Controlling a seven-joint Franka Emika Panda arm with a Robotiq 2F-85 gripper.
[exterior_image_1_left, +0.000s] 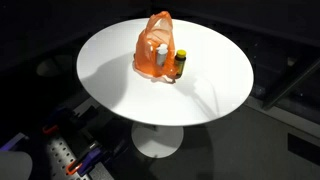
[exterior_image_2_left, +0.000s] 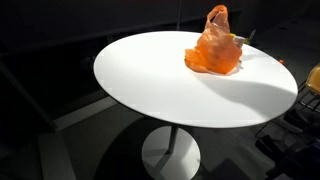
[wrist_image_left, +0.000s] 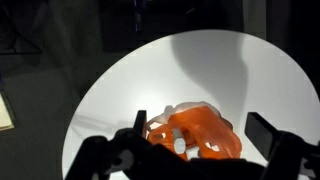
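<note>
An orange plastic bag (exterior_image_1_left: 148, 62) stands bunched up on a round white table (exterior_image_1_left: 110, 75). Against its side are a small white bottle (exterior_image_1_left: 163, 54) and a dark bottle with a yellow cap (exterior_image_1_left: 180, 64). From the other side, the bag (exterior_image_2_left: 212, 52) hides most of the bottles. Seen from above in the wrist view, the bag (wrist_image_left: 212, 126) lies beyond and between the widely parted fingers of my gripper, which is open and appears to hold nothing. A white bottle (wrist_image_left: 179, 141) shows beside the bag there. Neither exterior view shows the gripper clearly.
Most of the tabletop (exterior_image_2_left: 150, 75) is bare. The table rests on a single pedestal with a round base (exterior_image_2_left: 171, 153). The surrounding floor is dark, with cables and equipment at the lower left of exterior view 1. A yellow chair (exterior_image_2_left: 314, 80) stands at the right.
</note>
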